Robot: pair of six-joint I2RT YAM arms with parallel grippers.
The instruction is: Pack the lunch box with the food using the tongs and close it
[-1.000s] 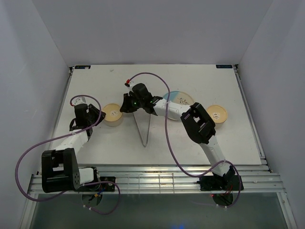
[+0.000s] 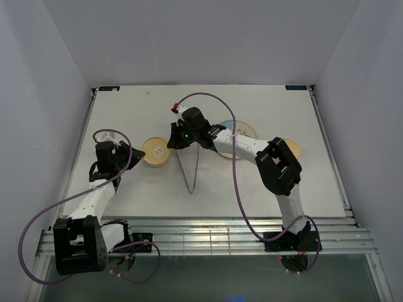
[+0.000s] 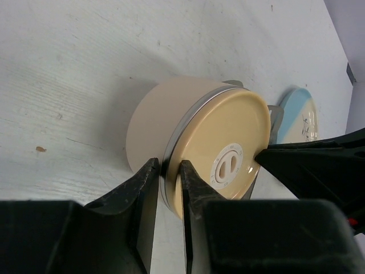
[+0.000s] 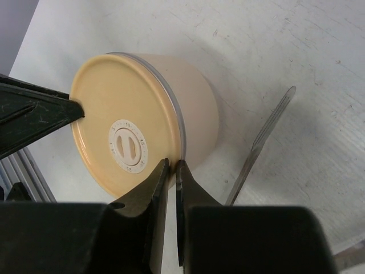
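A lunch box (image 2: pixel 155 150) with a cream lid and a steel rim is held just off the table between my grippers. My left gripper is at its near rim in the left wrist view, fingertips against the lid's edge; how far they are apart is hard to tell. My right gripper is shut on the rim of the lid (image 4: pixel 97 137) from the opposite side. A metal utensil (image 4: pixel 254 149) lies beside the box in the right wrist view.
A round plate (image 3: pixel 305 123) with a blue section lies to the right, partly behind the right arm. Another cream-lidded container (image 2: pixel 291 146) stands at the far right. Tongs (image 2: pixel 189 182) lie in the middle. The back of the table is mostly clear.
The right arm has shifted a little to the right over the last second, and the box with it slightly. The left arm has moved slightly toward the front.
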